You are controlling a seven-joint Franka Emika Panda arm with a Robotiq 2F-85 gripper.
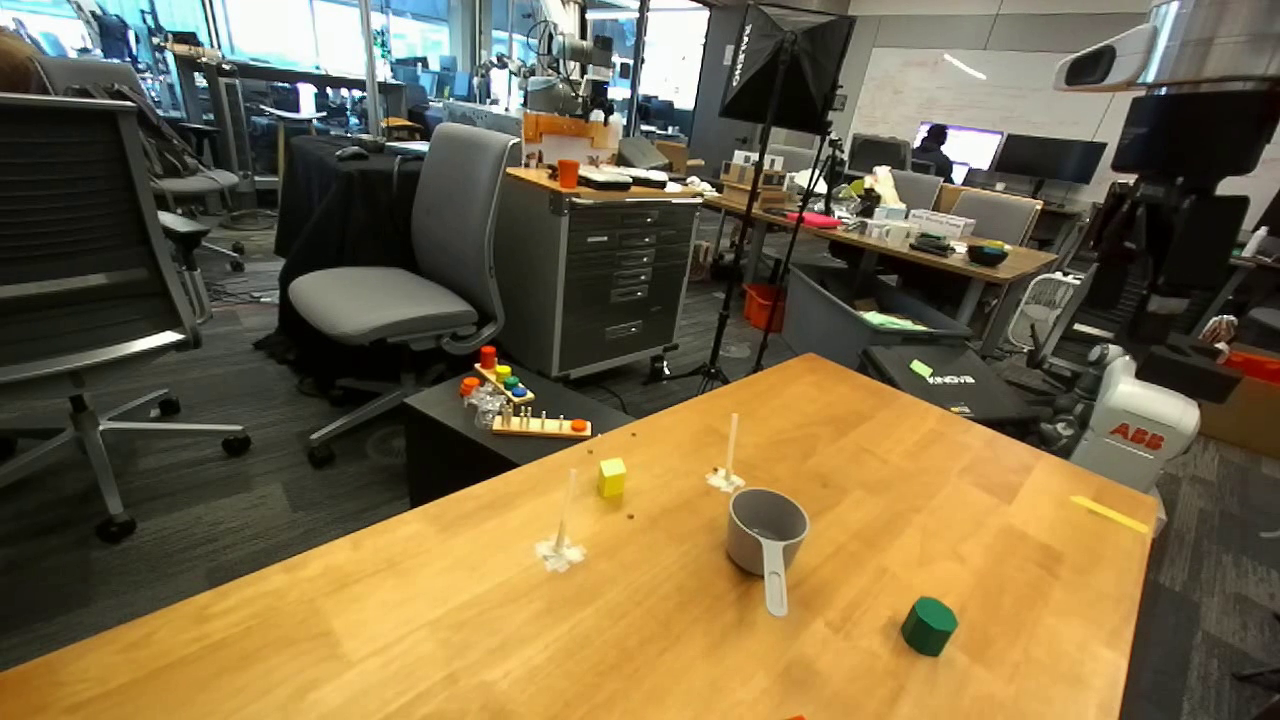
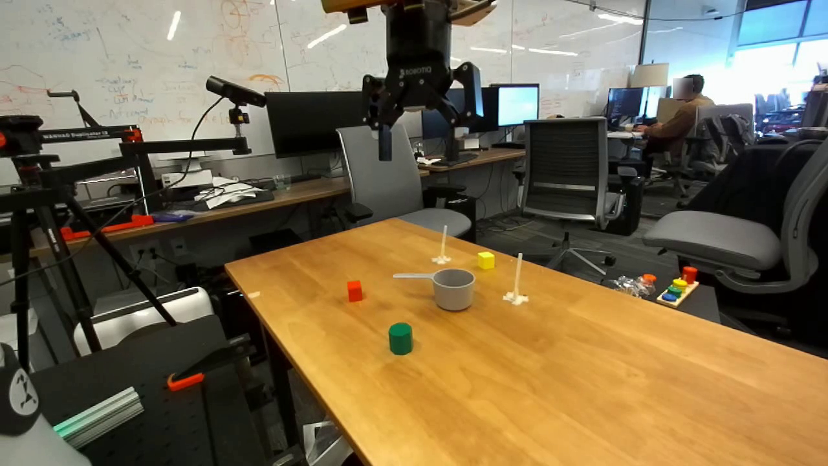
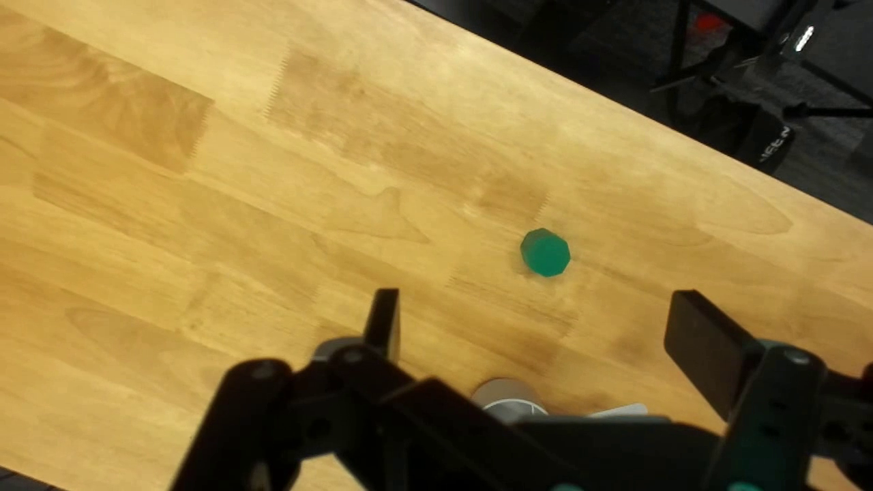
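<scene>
My gripper (image 2: 425, 147) hangs open high over the table, its fingers pointing down and nothing between them. In the wrist view a green block (image 3: 545, 253) lies beyond the gap between the spread fingers, well below them. That same green block (image 2: 400, 338) stands on the table nearer the front edge in exterior view 2. Behind it sits a grey measuring cup (image 2: 454, 290) with its handle out to the left. A red cube (image 2: 354, 291) rests to the left of the cup, and a yellow cube (image 2: 486, 260) lies behind it. The wrist view shows the cup partly hidden by the gripper.
Two thin upright sticks, one (image 1: 731, 454) behind the cup and one (image 1: 563, 528) to its left, stand on white bases. A yellow strip (image 1: 1110, 515) lies near the table's right edge. Much of the wooden table (image 2: 621, 373) is bare.
</scene>
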